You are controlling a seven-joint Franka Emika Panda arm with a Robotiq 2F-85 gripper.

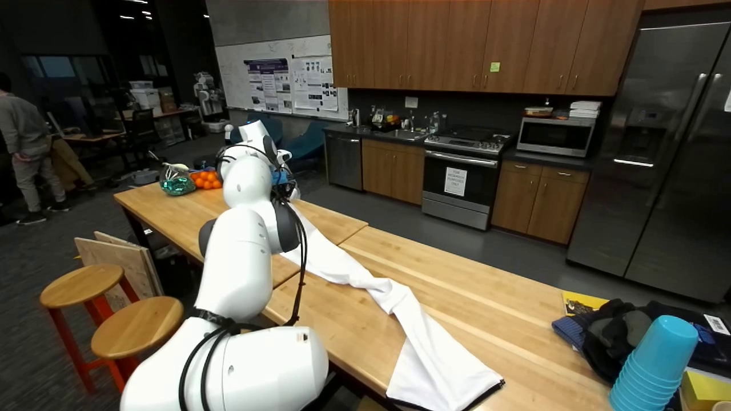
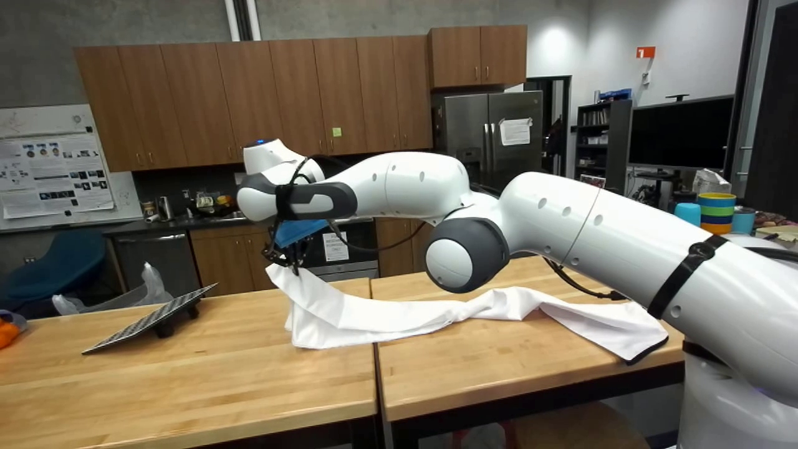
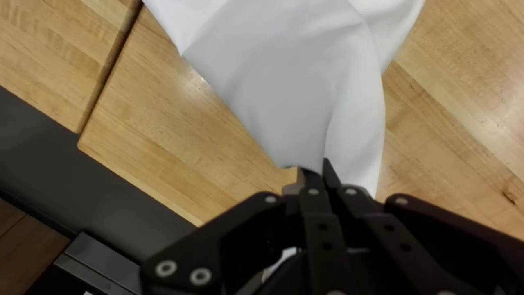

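Observation:
A long white cloth (image 2: 404, 318) with a dark-edged far end lies stretched and bunched along the wooden table, across the seam. One end rises off the surface to my gripper (image 2: 290, 267), which is low above the table. In the wrist view, my gripper is shut with a corner of the white cloth (image 3: 294, 93) pinched at its dark fingertips (image 3: 330, 173). The cloth's folds spread away from there. Exterior view 1 has the cloth (image 1: 390, 294) running toward the front right, while the arm mostly hides the gripper.
A tilted dark panel (image 2: 153, 322) stands left of the cloth. Orange items (image 1: 205, 179) and a bag with green contents (image 1: 177, 181) sit at the table's far end. Blue cups (image 1: 651, 363) and dark clothing (image 1: 610, 335) occupy the right. Bare wood lies in front of the cloth.

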